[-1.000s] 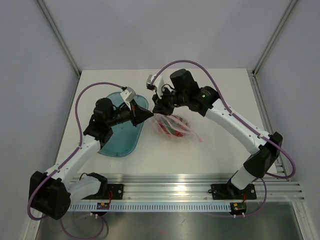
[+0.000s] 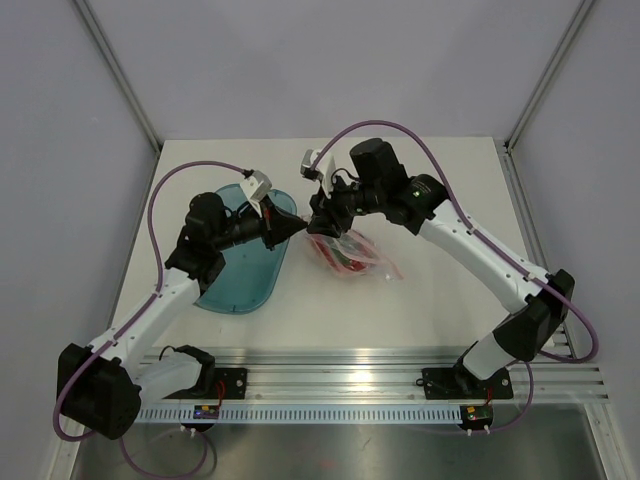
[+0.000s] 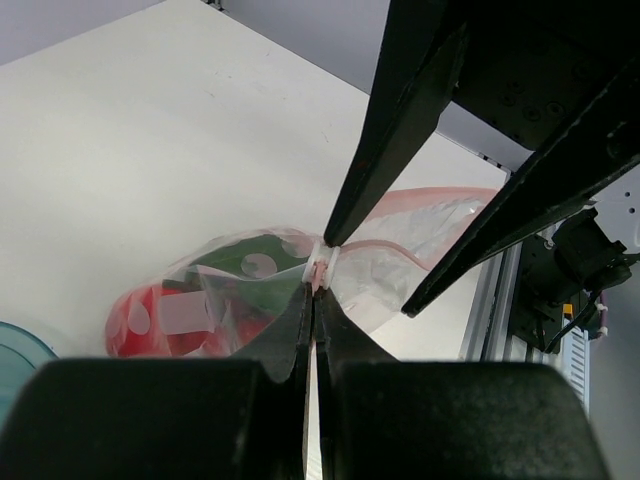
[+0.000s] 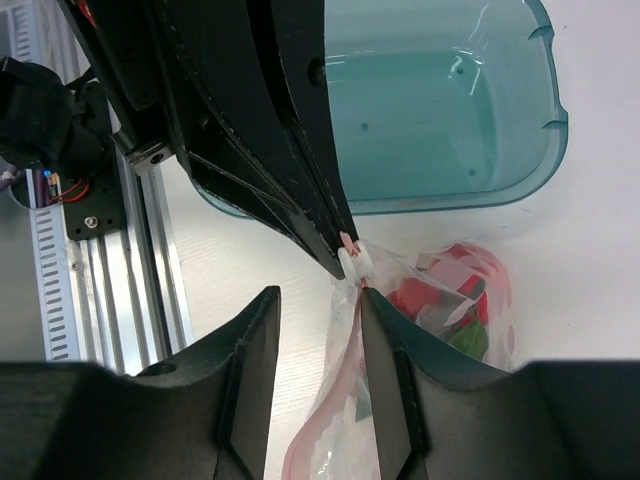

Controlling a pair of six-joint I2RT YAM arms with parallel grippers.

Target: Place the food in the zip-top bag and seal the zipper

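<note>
The clear zip top bag [image 2: 345, 250] with a pinkish edge lies on the table, red and green food [image 3: 165, 325] inside it. My left gripper is shut on the bag's zipper corner, where a small whitish piece [image 4: 355, 262] stands up at its tips. Around that corner my right gripper is open, one finger close beside the whitish piece and the other well clear of it. From above, both grippers meet at the bag's upper left, and the right gripper [image 2: 318, 230] covers part of the corner.
A teal bin [image 2: 245, 275] stands to the left of the bag, under the left arm. The white table [image 2: 440, 300] is bare to the right and in front of the bag. A metal rail [image 2: 330, 390] runs along the front.
My right gripper has opened and shifted slightly to the right. The left gripper has stayed almost still at the bag's corner, and the bag has hardly moved.
</note>
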